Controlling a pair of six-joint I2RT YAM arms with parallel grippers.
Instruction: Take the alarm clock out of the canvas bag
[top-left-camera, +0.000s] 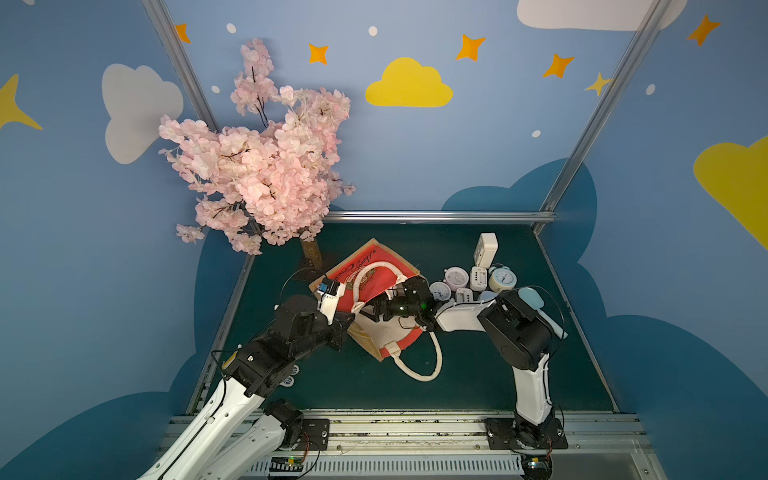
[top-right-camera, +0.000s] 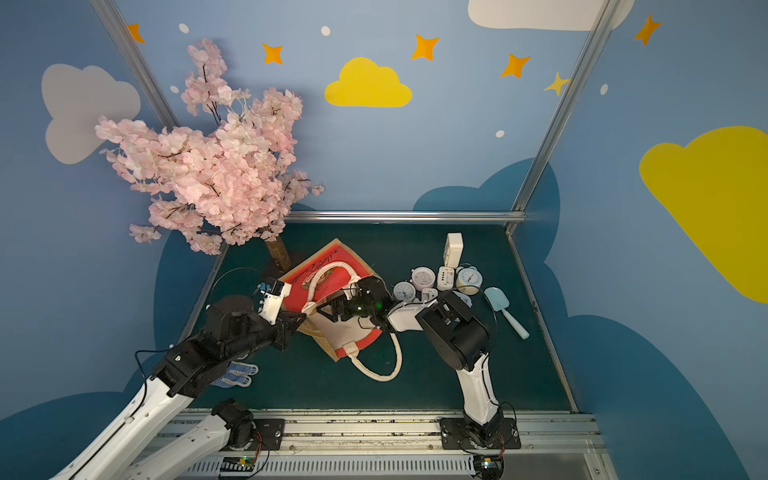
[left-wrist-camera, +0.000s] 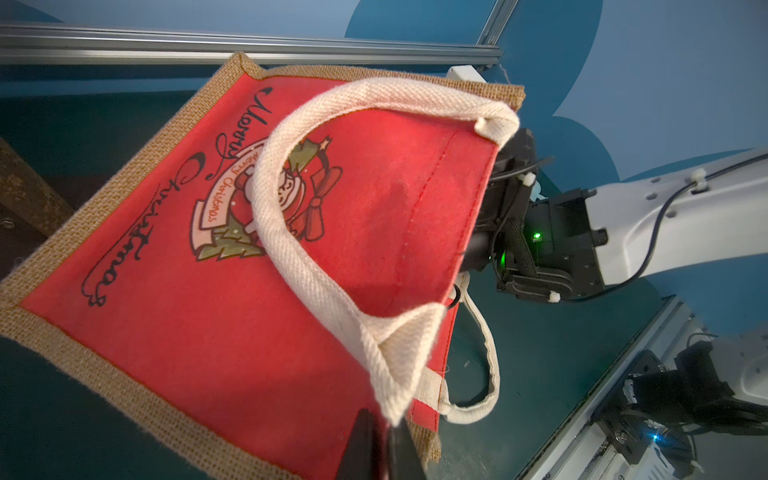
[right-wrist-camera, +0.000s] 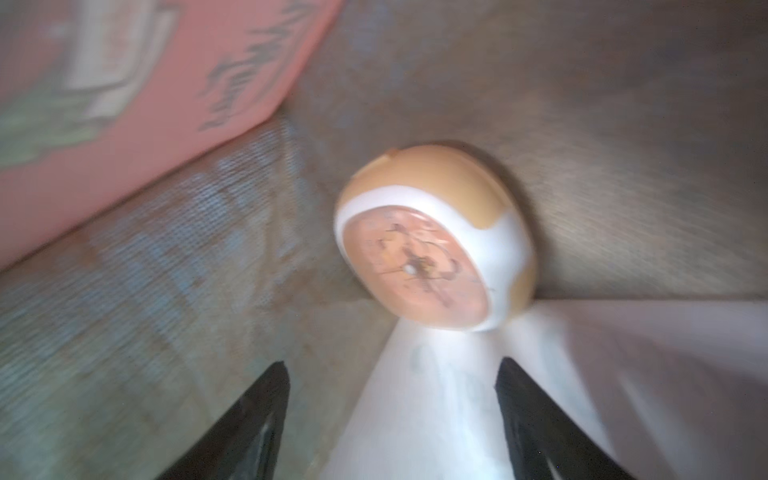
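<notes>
The red Christmas canvas bag (left-wrist-camera: 368, 200) lies open on the green floor. In the left wrist view my left gripper is shut on its white rope handle (left-wrist-camera: 400, 352) at the near rim. My right gripper is inside the bag's mouth, fingers apart with nothing between them. Just beyond them, in the right wrist view, lies an orange-and-white alarm clock (right-wrist-camera: 432, 240) with a pink face, on the lining, blurred. The top views do not show this clock.
Several clocks (top-left-camera: 456, 277) and a white box (top-left-camera: 485, 248) stand right of the bag, near a pale blue brush-like tool (top-right-camera: 512, 316). A blossom tree (top-left-camera: 256, 176) stands back left. The front floor is fairly clear.
</notes>
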